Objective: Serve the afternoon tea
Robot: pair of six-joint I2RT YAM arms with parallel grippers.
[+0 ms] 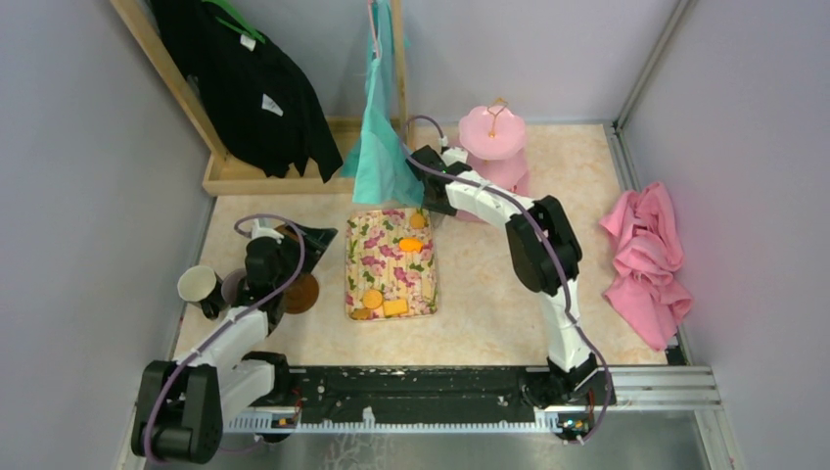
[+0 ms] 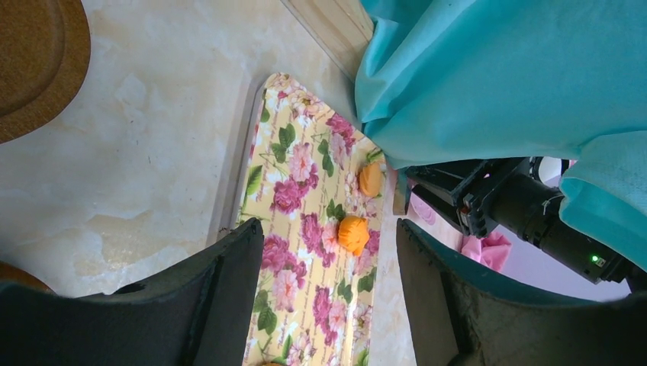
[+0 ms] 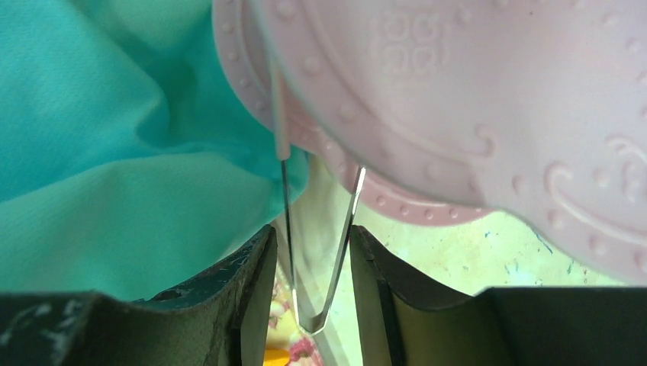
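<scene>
A floral tray (image 1: 390,274) with orange and brown pastries lies mid-table. A pink tiered stand (image 1: 494,132) is at the back. My right gripper is open beside it, with U-shaped metal tongs (image 3: 332,282) between its fingers; the stand's scalloped tiers fill the upper right wrist view. My left gripper is over the table left of the tray; nothing shows between its fingertips in the left wrist view, and whether it grips anything lower is unclear.
A turquoise cloth (image 1: 382,166) hangs against the right gripper. Coasters (image 1: 301,294) and mugs (image 1: 199,284) sit at left. Pink fabric (image 1: 641,259) lies at right; the front-right tabletop is clear. A black garment (image 1: 245,88) hangs at back left.
</scene>
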